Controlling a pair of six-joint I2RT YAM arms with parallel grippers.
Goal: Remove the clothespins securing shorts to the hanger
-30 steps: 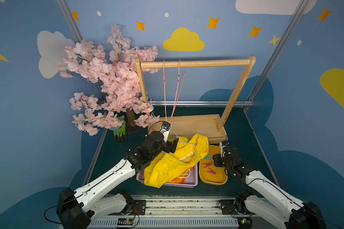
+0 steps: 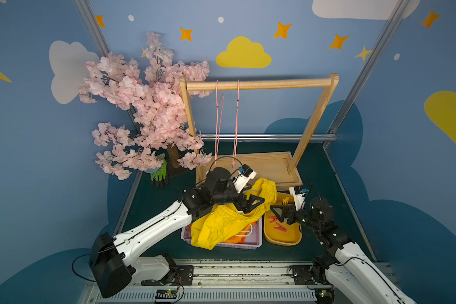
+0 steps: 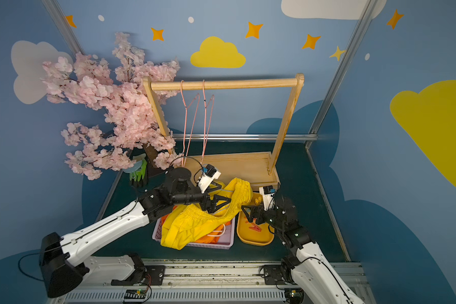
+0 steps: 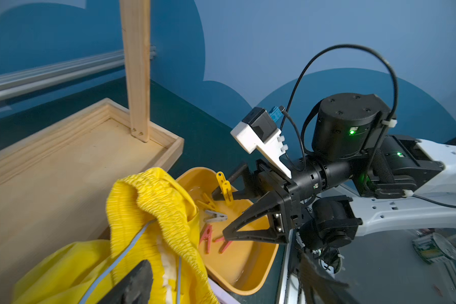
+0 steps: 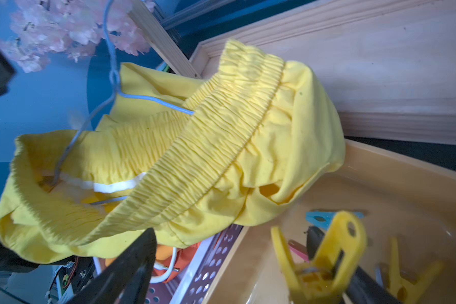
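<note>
The yellow shorts (image 2: 228,217) lie bunched over the purple basket (image 2: 192,242), their elastic waistband (image 5: 212,136) toward the yellow tray (image 4: 258,276). A blue hanger (image 5: 114,76) runs into the waist opening; no clothespin shows on the waistband. My left gripper (image 2: 257,194) stands open above the shorts, its fingers (image 4: 136,283) wide apart. Over the tray's left part, my right gripper is open. One yellow clothespin (image 4: 225,188) sits against one of its fingertips; how it is held there I cannot tell. Several clothespins lie in the tray, including a red one (image 4: 206,238) and a grey one (image 4: 216,216).
Behind the shorts stands a wooden rack (image 2: 258,84) with pink hangers (image 2: 236,116) hanging from its bar. A pink blossom tree (image 2: 157,111) fills the back left. Open table (image 2: 334,187) shows right of the tray.
My left gripper has moved right across the shorts and opened. The right gripper has shifted slightly left, toward the waistband. The pink hangers have swung apart. The shorts look unmoved.
</note>
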